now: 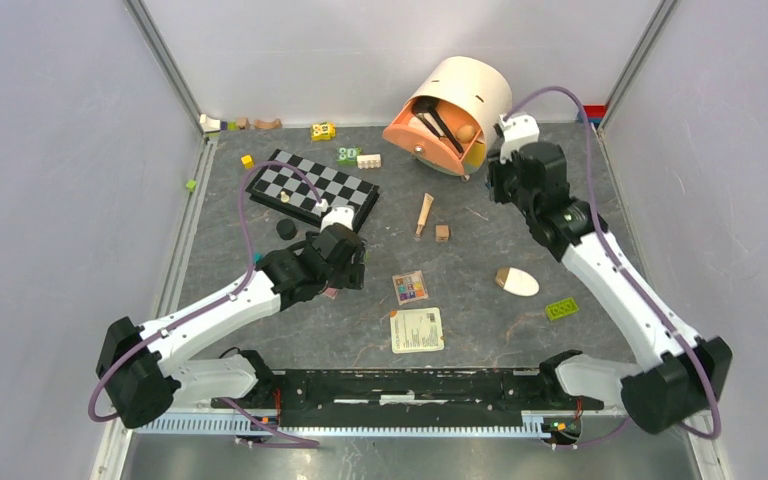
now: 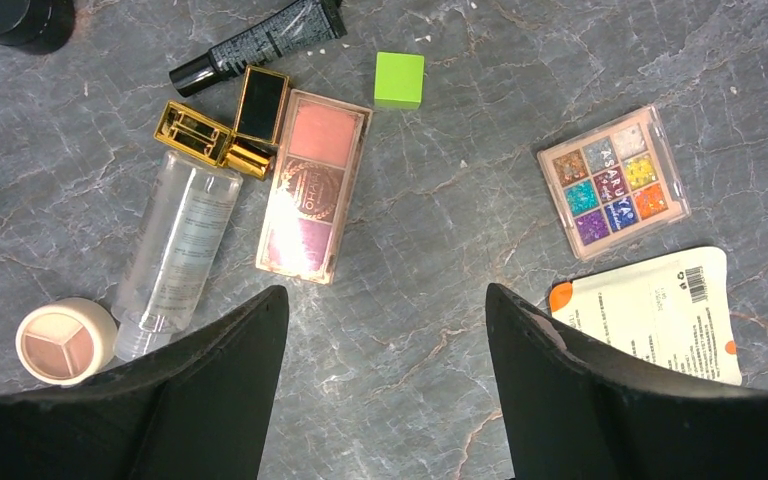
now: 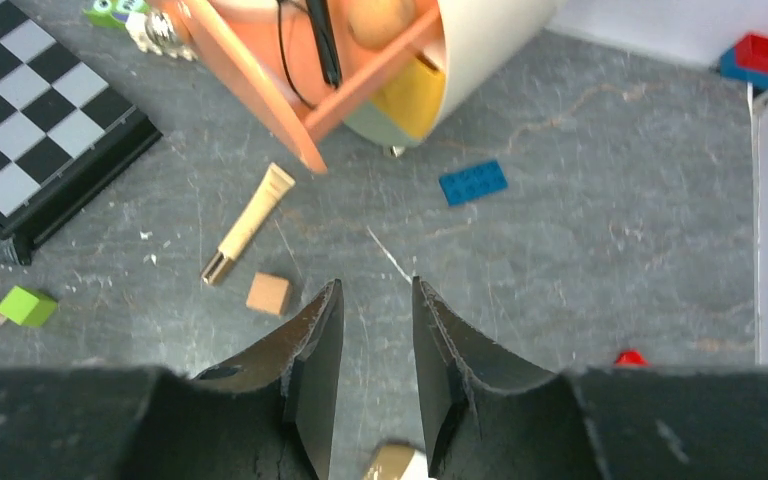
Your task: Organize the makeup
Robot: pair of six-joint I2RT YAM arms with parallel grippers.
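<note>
An orange-lined cream makeup case stands at the back with dark brushes and a round sponge inside. Right of its mouth hangs my right gripper, partly open and empty. My left gripper is partly open above bare tabletop, holding nothing. In the left wrist view lie a blush palette, a clear bottle, gold lipsticks, a black tube, a round compact, a glitter palette and a white card. A beige tube and a pale brush lie farther right.
A chessboard takes up the back left. Toy blocks are scattered about: wooden cube, green brick, blue brick, green cube. Bare tabletop lies around the pale brush.
</note>
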